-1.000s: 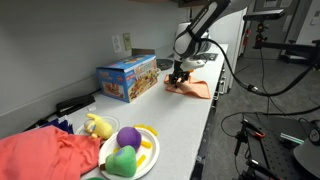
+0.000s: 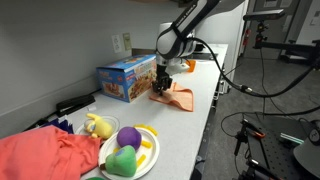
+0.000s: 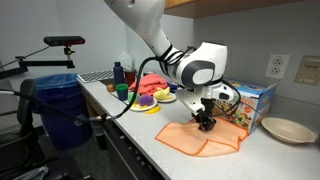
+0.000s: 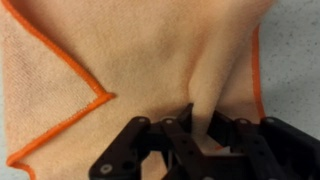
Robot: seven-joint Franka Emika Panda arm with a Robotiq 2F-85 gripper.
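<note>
An orange cloth with brighter orange edging lies on the white counter, in front of the box. My gripper is low over the cloth and shut on a raised fold of it. In the wrist view the pinched fold runs up from between the gripper's fingers, while one corner of the cloth is folded over at the left. The rest of the cloth spreads across the counter around the gripper.
Close behind the cloth stands a blue box. A white plate with toy vegetables and a red cloth are farther along the counter. A beige bowl sits right of the box. Counter front is clear.
The arm and gripper have moved along the counter toward the blue box, leftward in exterior view 1. The orange cloth has shifted the same way with the gripper.
</note>
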